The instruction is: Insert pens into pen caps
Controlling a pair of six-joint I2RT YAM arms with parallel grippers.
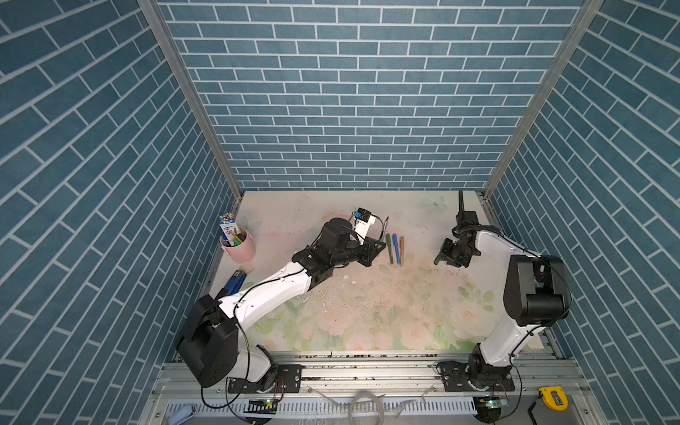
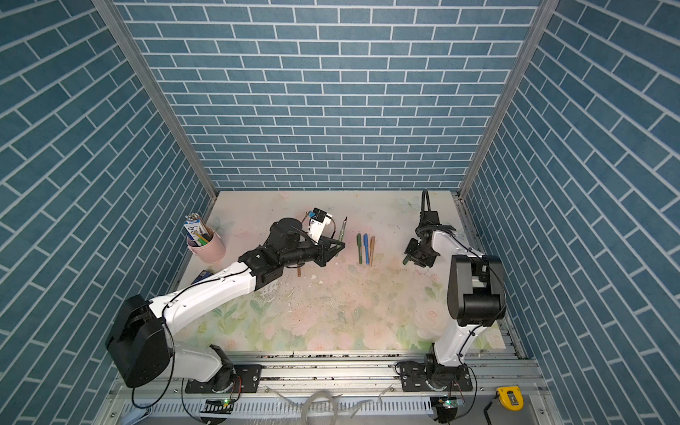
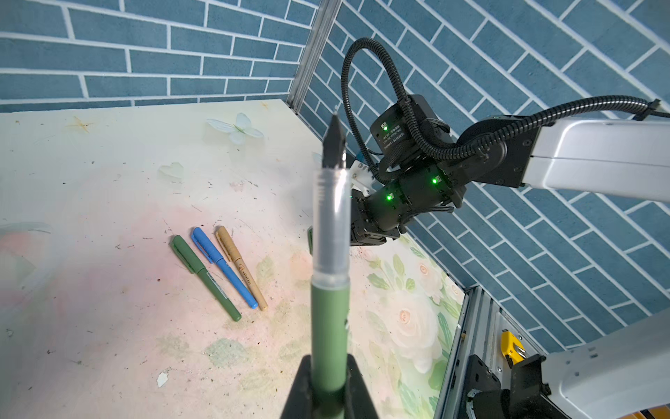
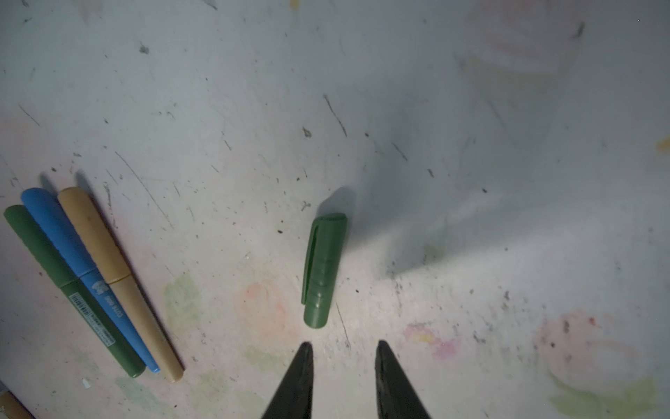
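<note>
My left gripper is shut on an uncapped green pen (image 3: 328, 321), held upright with its nib up over the table's middle. My right gripper points down above a loose green cap (image 4: 323, 269) lying on the table at the right, its fingers apart with nothing between them. Three capped pens lie side by side in the middle: green (image 2: 359, 248), blue (image 2: 366, 248) and tan (image 2: 372, 249).
A pink cup (image 1: 239, 248) of stationery stands at the left edge, with a blue object (image 1: 232, 283) below it. The front middle of the table (image 2: 333, 318) is clear.
</note>
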